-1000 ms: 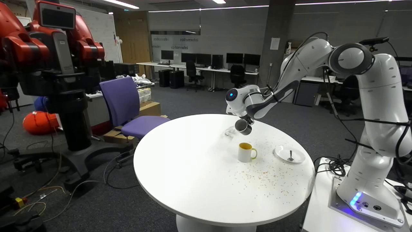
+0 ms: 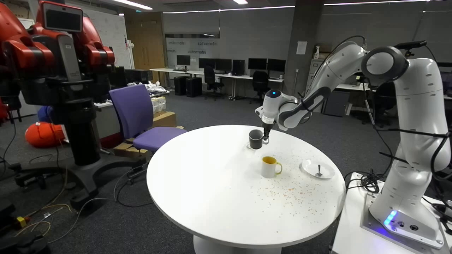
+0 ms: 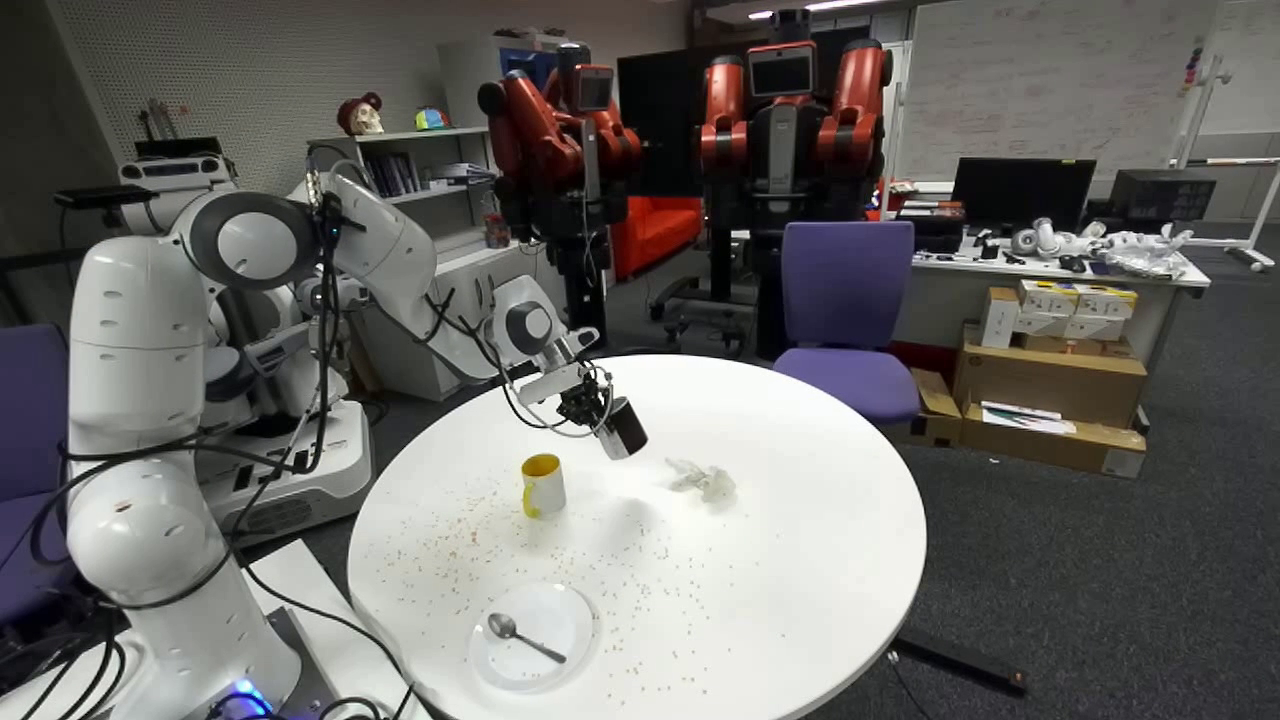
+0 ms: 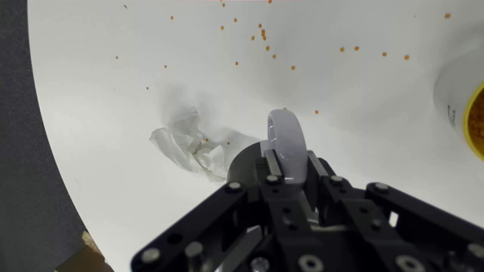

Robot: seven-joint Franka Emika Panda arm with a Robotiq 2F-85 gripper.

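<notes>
My gripper (image 2: 266, 137) is shut on the handle (image 4: 289, 145) of a dark grey mug (image 2: 256, 139), which hangs above the far part of the round table. Seen in exterior view 2, this dark mug (image 3: 621, 430) is tilted, clear of the tabletop. In the wrist view most of its body is hidden by the fingers. A white mug with a yellow inside (image 2: 269, 167) stands upright on the table, apart from the gripper. Small orange grains (image 4: 477, 122) fill what shows of its inside.
Crumpled white tissue (image 3: 705, 480) lies close to the dark mug. On a white plate (image 3: 579, 624) rests a metal spoon (image 3: 524, 637). Orange grains are scattered around the yellow-lined mug and plate. The table's left part (image 2: 190, 177) in exterior view 1 is clear.
The dark mug has turned from a strong tilt to nearly upright and shifted slightly left in exterior view 1. My wrist has rotated with it. The yellow-lined mug and plate stayed put.
</notes>
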